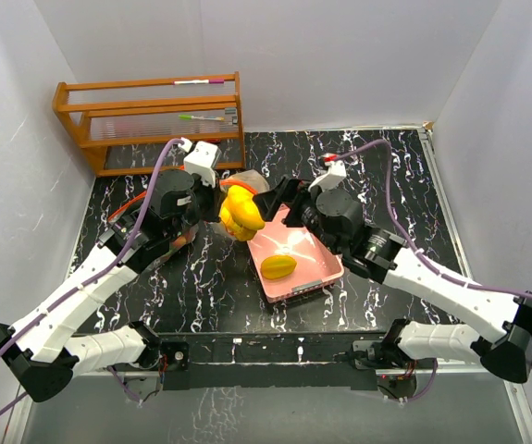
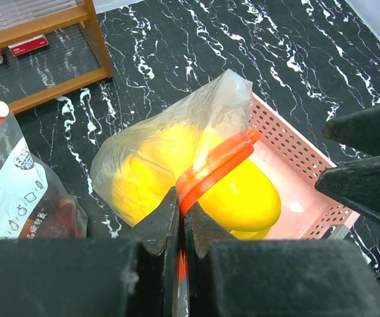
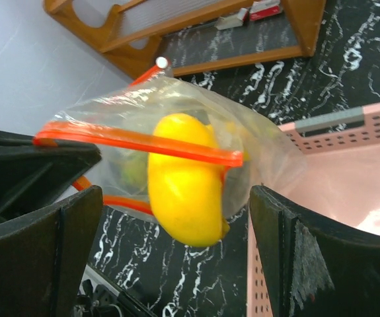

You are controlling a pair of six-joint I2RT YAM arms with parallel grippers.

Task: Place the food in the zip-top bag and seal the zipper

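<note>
My left gripper is shut on the orange zipper edge of a clear bag (image 2: pixel 133 152), which holds yellow food (image 3: pixel 183 191) bulging at its mouth. My right gripper (image 1: pixel 279 199) stands open just right of the bag, with the yellow piece in front of its fingers in the right wrist view and nothing clearly between them. The pink perforated tray (image 2: pixel 299 191) sits beside the bag, with one yellow oblong piece (image 1: pixel 278 266) in it.
A second bag (image 2: pixel 18 191), printed and filled, stands at the left. A wooden rack (image 1: pixel 145 106) is at the back left. The dark marble counter is clear at the right (image 1: pixel 404 185).
</note>
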